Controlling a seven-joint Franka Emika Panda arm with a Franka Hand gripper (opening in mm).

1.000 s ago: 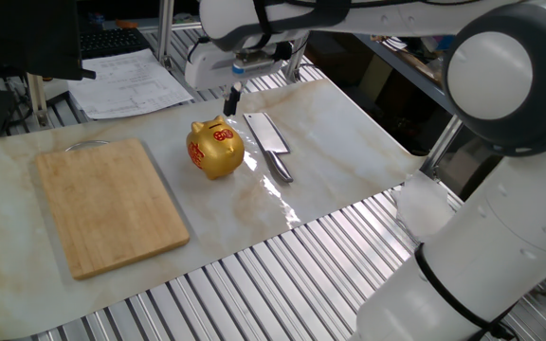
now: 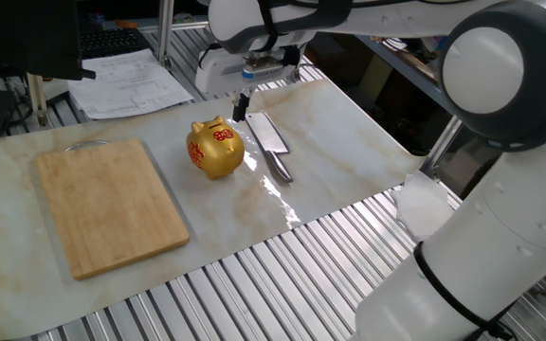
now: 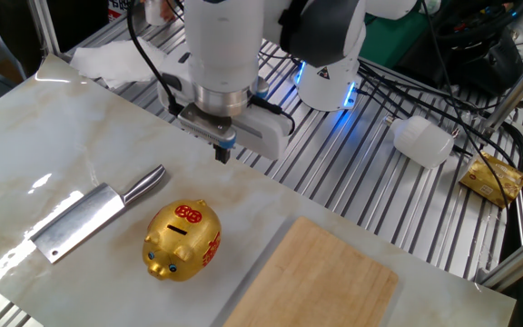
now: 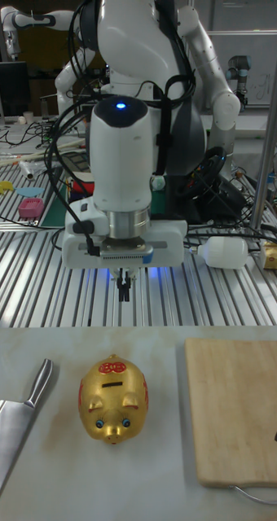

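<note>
A gold piggy bank [image 2: 215,149] with red markings and a slot on top stands upright on the marble-patterned sheet. Beside it lies a cleaver [image 3: 83,219], its metal handle pointing towards the robot's side. On the bank's other side is a wooden cutting board [image 4: 239,408], lying flat. My gripper [image 4: 124,288] hangs in the air, pointing down and apart from all three objects. Its narrow black fingers stand together, and nothing shows between them. In exterior view 2 the gripper [image 3: 222,154] appears near the sheet's robot-side edge.
Bare metal slats [image 3: 384,195] run between the sheet and the robot base. A white rounded object [image 3: 422,142] and a gold packet [image 3: 493,179] rest on them among cables. Papers [image 2: 126,85] lie beyond the sheet. Open sheet surface surrounds the bank and cleaver.
Seen in exterior view 1, my gripper has shifted a little to the right and slightly down, towards the cleaver's blade in the picture. The bank, cleaver and board have stayed put.
</note>
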